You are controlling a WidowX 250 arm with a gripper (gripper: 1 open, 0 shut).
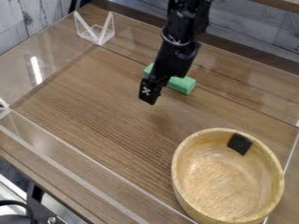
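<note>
My black gripper (162, 87) reaches down from the top centre of the camera view, its fingers open just left of and partly in front of a green block (180, 84) on the wooden table. The block's left part is hidden behind the arm. Whether the fingertips touch it I cannot tell.
A large tan round bin (228, 197) fills the lower right, with a small black block (239, 143) at its inner rim. A clear bracket (97, 28) stands at the top left. The left and middle of the table (93, 114) are bare.
</note>
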